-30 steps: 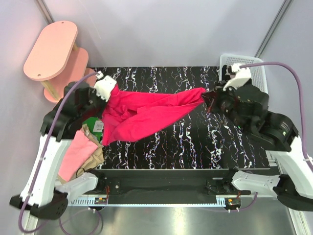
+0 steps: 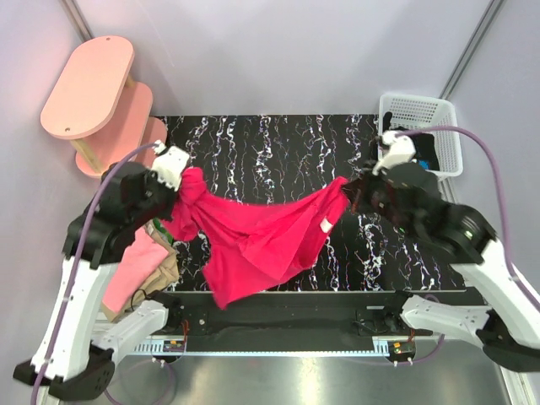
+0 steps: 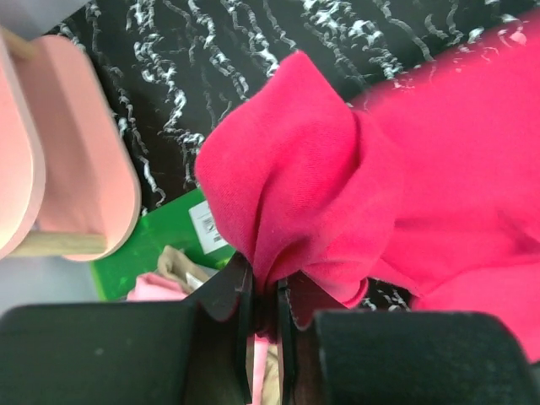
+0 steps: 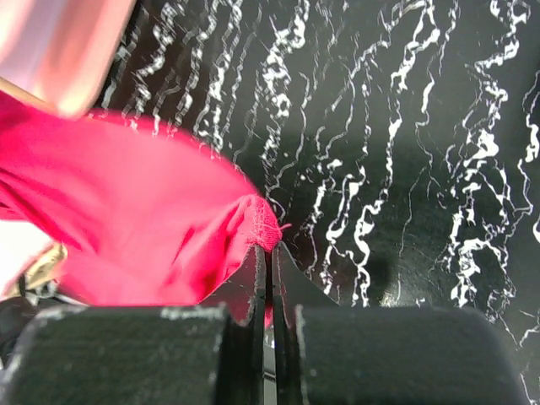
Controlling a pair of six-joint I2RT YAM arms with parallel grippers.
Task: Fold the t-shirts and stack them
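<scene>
A red t-shirt (image 2: 261,236) hangs stretched between both arms over the black marbled table (image 2: 261,143), its lower part draping toward the near edge. My left gripper is shut on a bunched end of the red t-shirt (image 3: 295,177). My right gripper is shut on the other end, a small tip of red fabric (image 4: 253,221) at its fingers. Folded pink (image 2: 135,266) and tan garments lie at the left, beside a green board (image 3: 152,245), partly hidden by the left arm.
Pink tiered shelves (image 2: 89,84) stand at the back left. A white basket (image 2: 434,118) with dark items is at the back right. The table's back middle and right are otherwise clear.
Both arms have come forward and down; the red t-shirt now hangs nearer the front edge, its lower part spread out.
</scene>
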